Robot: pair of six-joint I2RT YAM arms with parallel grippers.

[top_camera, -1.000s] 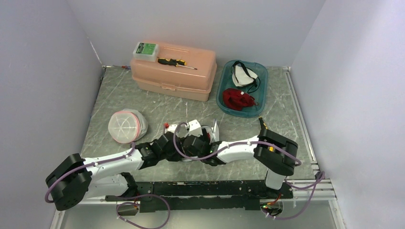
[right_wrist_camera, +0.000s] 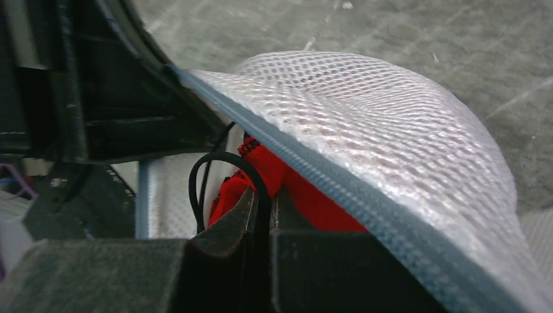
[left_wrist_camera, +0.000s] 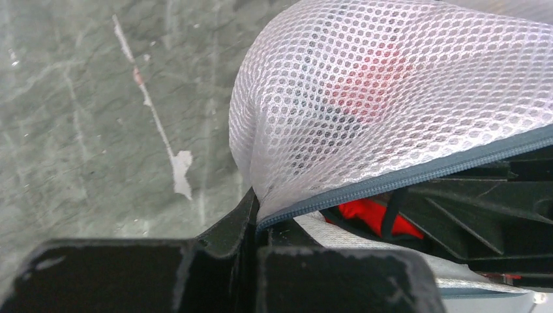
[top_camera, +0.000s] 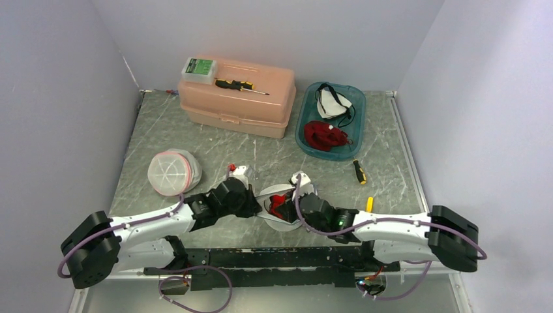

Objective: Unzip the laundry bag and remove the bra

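The white mesh laundry bag (left_wrist_camera: pixel 306 85) gapes open along its grey zipper edge (left_wrist_camera: pixel 404 181). At the near end of that edge my left gripper is shut on a pinch of the mesh. Inside the opening lies the red bra (right_wrist_camera: pixel 313 199), which also shows as a red patch between the arms in the top view. A black strap (right_wrist_camera: pixel 228 157) loops up from it, and my right gripper is shut on this strap at the bag's mouth. Much of the bra is hidden by mesh and fingers.
Behind, a teal basket (top_camera: pixel 302 127) holds a white bra (top_camera: pixel 332 103) and a dark red one (top_camera: pixel 325 135). A peach toolbox (top_camera: pixel 238 98) stands at the back, and another round mesh bag (top_camera: pixel 169 175) at the left. Screwdrivers (top_camera: pixel 359 172) lie on the right.
My right gripper has moved to the right, away from the left one, and its arm has swung toward the front. The open bag and red bra now show between the grippers. The left arm has shifted only slightly.
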